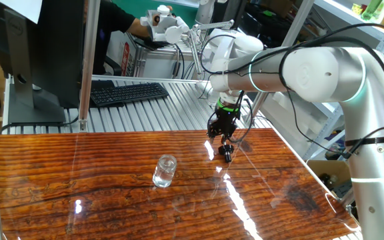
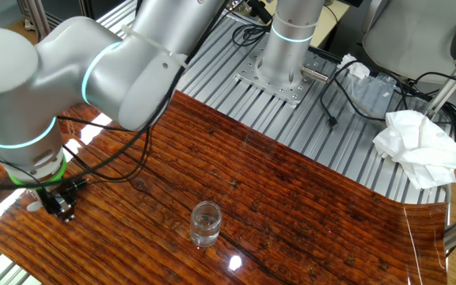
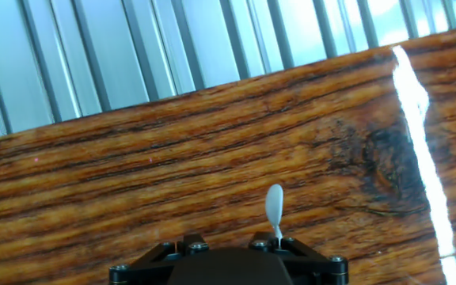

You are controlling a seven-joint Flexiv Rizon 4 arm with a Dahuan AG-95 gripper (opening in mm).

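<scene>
A clear glass stands upright on the glossy wooden table, left of my gripper. In the second exterior view the same glass is well to the right of the dark gripper. The wrist view has black gripper parts along its bottom edge; how the fingers stand cannot be made out. A white spoon-shaped piece sticks up beside their right side; whether it is held is unclear. A small black object shows just below the gripper.
Bare wooden tabletop surrounds the glass. Beyond its edge lies a ribbed metal surface with a keyboard and a monitor. Crumpled white cloth or paper rests by the arm's base. Loose cables hang along the arm.
</scene>
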